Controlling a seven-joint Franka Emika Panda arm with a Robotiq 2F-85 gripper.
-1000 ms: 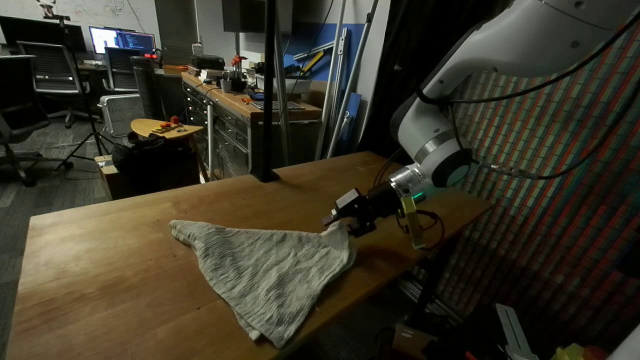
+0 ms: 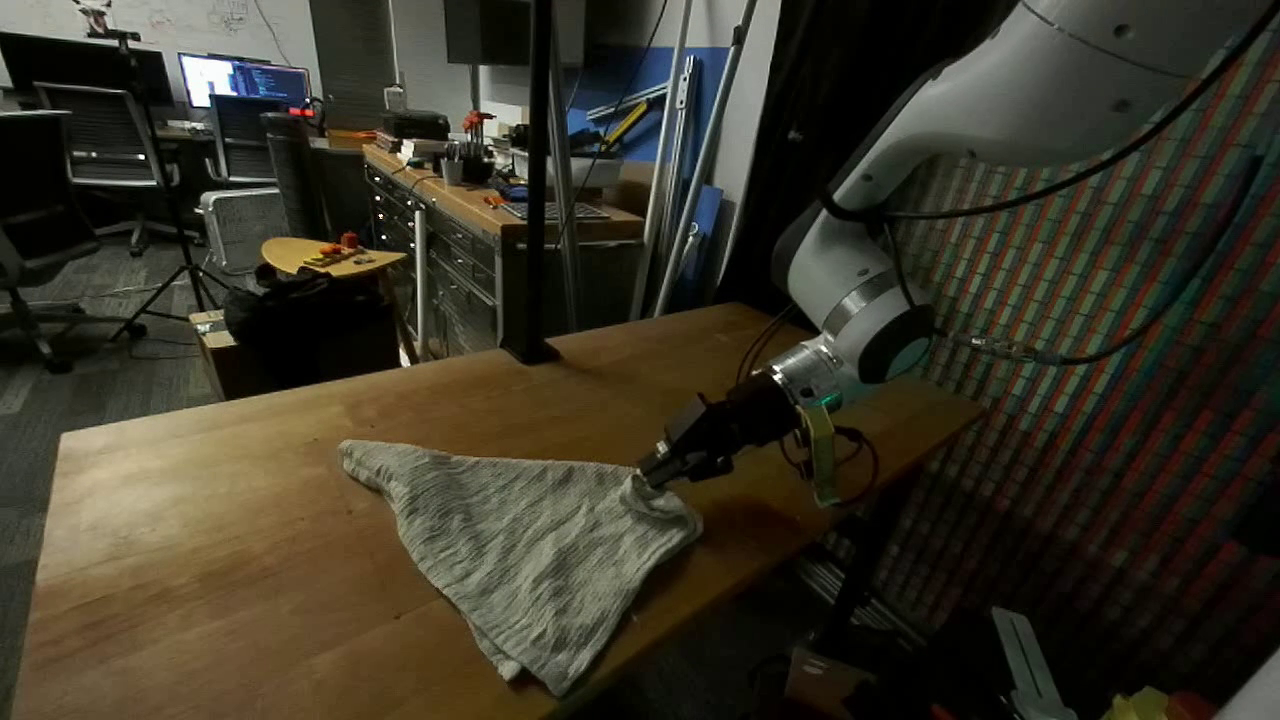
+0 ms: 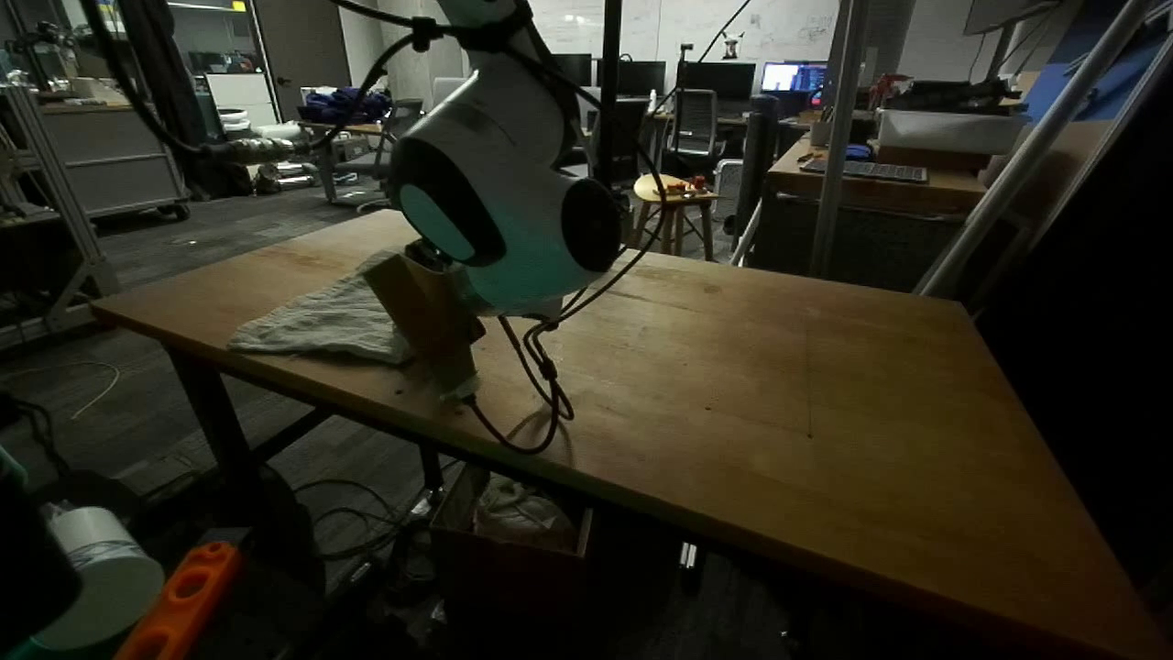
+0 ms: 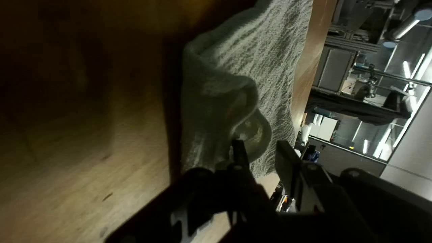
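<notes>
A pale grey, crinkled cloth (image 2: 516,528) lies spread on the wooden table, its right corner bunched and folded over. At that corner my gripper (image 2: 654,473) points down and left, its tips at the cloth. The wrist view has the two dark fingers apart, with the curled fold of cloth (image 4: 220,105) right beside and beyond the left finger. Whether any cloth sits between the fingers is hard to tell in the dark. In the second exterior view the arm hides the gripper and part of the cloth (image 3: 324,319).
The bare wooden table (image 2: 216,528) is free to the left of the cloth, and its far right part is empty too. A black post (image 2: 534,240) stands at the back edge. The cloth's near tip lies close to the table's front edge.
My gripper has moved slightly left and down. The cloth's right corner, raised against the fingers before, is now lower and folded over leftward.
</notes>
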